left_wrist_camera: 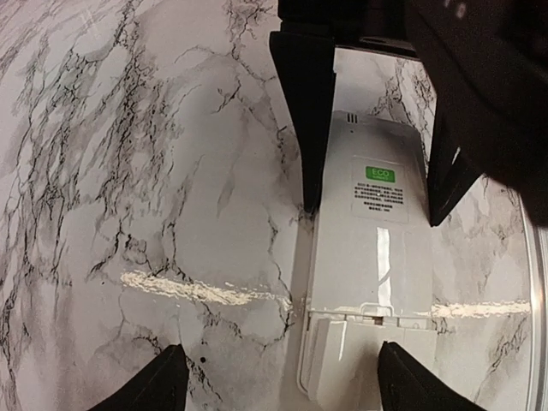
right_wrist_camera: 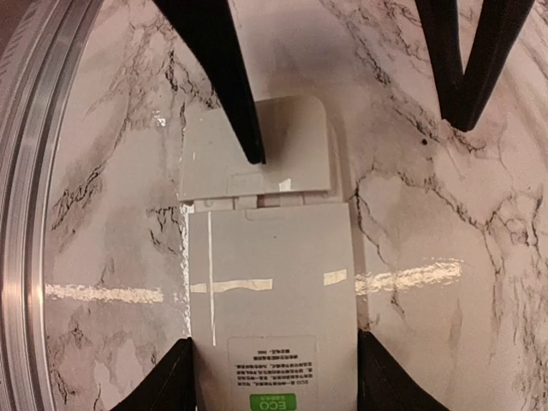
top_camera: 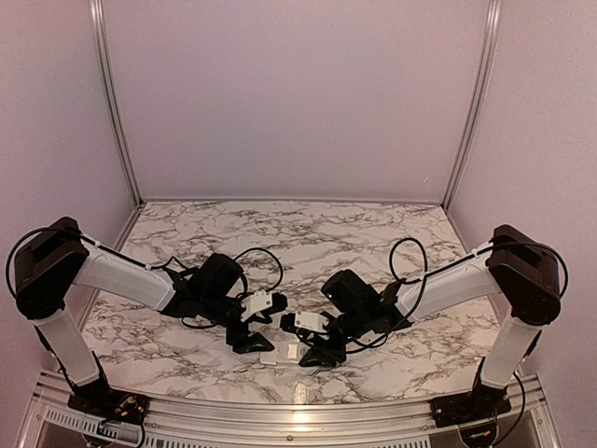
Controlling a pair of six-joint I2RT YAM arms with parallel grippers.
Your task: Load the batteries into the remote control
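The white remote (top_camera: 280, 353) lies on the marble table near its front edge, between the grippers. In the left wrist view its body (left_wrist_camera: 368, 257) shows a green ECO label, with the back cover (left_wrist_camera: 347, 360) at the near end, slightly separated from it. My right gripper is shut on the body's labelled end. My left gripper has its fingers apart above the cover; in the right wrist view one fingertip hangs over the cover (right_wrist_camera: 214, 145). I see no batteries.
The aluminium front rail (top_camera: 233, 406) runs just beside the remote. The back half of the marble table (top_camera: 289, 229) is clear, apart from arm cables reaching over its middle.
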